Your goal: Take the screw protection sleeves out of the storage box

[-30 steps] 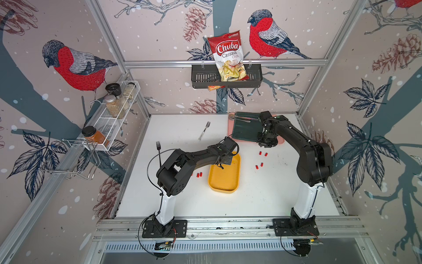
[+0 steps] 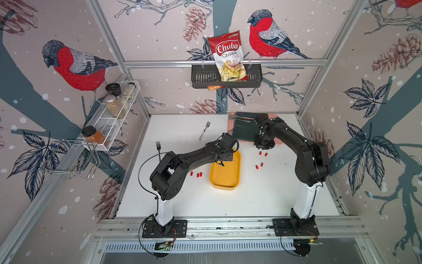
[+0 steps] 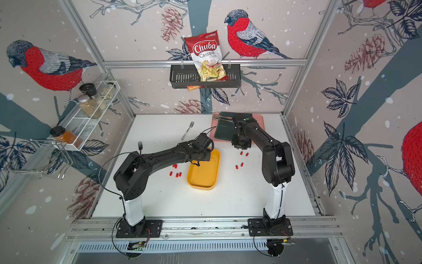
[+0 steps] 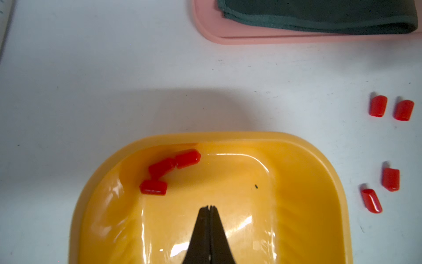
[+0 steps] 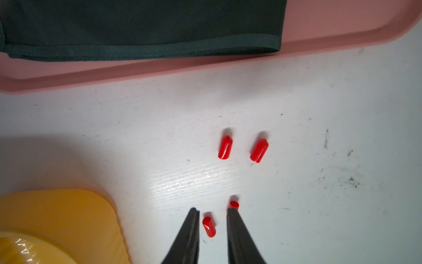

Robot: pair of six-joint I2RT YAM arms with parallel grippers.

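Note:
Three red sleeves (image 4: 153, 187) lie together in the far left corner of the yellow storage box (image 2: 224, 188). Above the box's inside, my left gripper is shut, with nothing showing between its fingertips and the sleeves apart from it. Several more red sleeves (image 5: 225, 147) rest on the white table right of the box, in two pairs. Over that side my right gripper is part open and empty, its fingers pointing toward the nearer pair. Left of the box lie other red sleeves (image 3: 178, 174).
Behind the box sits a pink tray (image 4: 228, 41) with a dark green cloth (image 4: 316, 17). Forks (image 2: 204, 130) lie on the table's far left part. The front of the table is free.
Over the last second the box has shifted slightly away from the front edge. My left arm has swung a little to the left and up; the right gripper has moved slightly left.

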